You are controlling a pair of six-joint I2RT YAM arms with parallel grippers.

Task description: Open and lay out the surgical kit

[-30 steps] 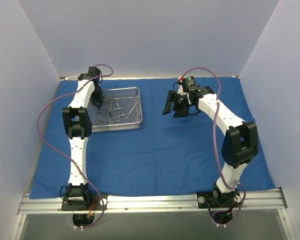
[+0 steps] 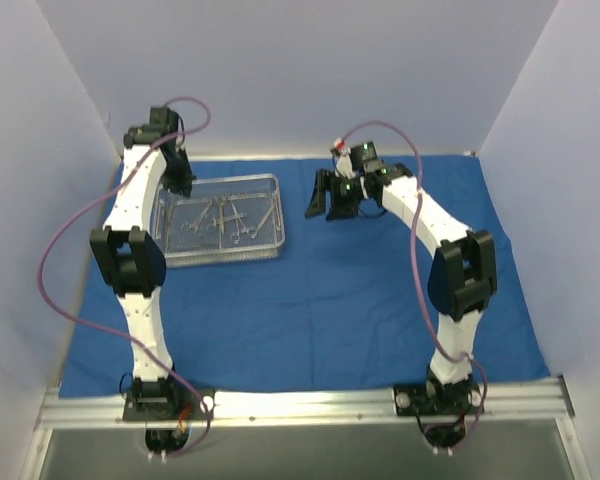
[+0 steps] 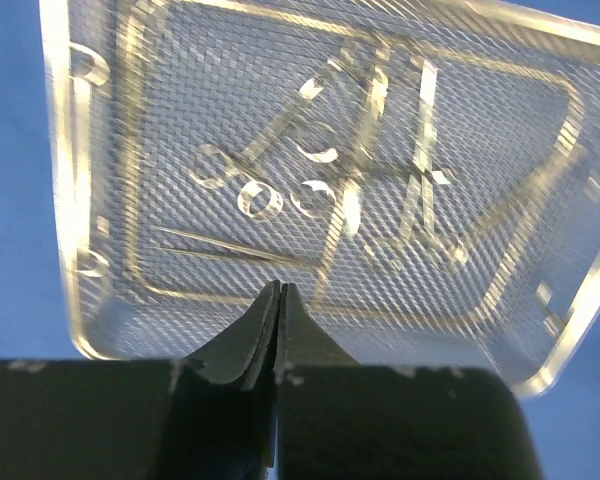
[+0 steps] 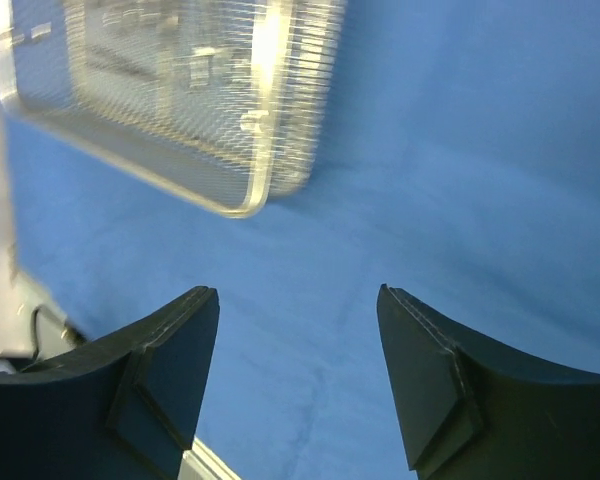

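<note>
The surgical kit is an uncovered wire-mesh tray (image 2: 223,261), back left on the blue cloth, with several metal instruments inside. In the left wrist view, ring-handled scissors (image 3: 260,200) and thin tweezers (image 3: 230,245) lie on the mesh. My left gripper (image 2: 183,192) is above the tray's back-left corner. Its black fingertips (image 3: 292,315) are pressed together; I see no instrument between them. Right of the tray, my right gripper (image 2: 329,215) has its fingers apart over bare cloth. Nothing lies between its fingers in the right wrist view.
Blue cloth (image 2: 310,320) covers the table, with wide clear room in the middle, front and right. Light walls (image 2: 280,80) enclose the back and both sides. A pink cable (image 2: 415,235) arches over each arm.
The left arm has swung to the left, its gripper moving off the instruments toward the tray's back-left corner. The right gripper has moved left, closer to the tray.
</note>
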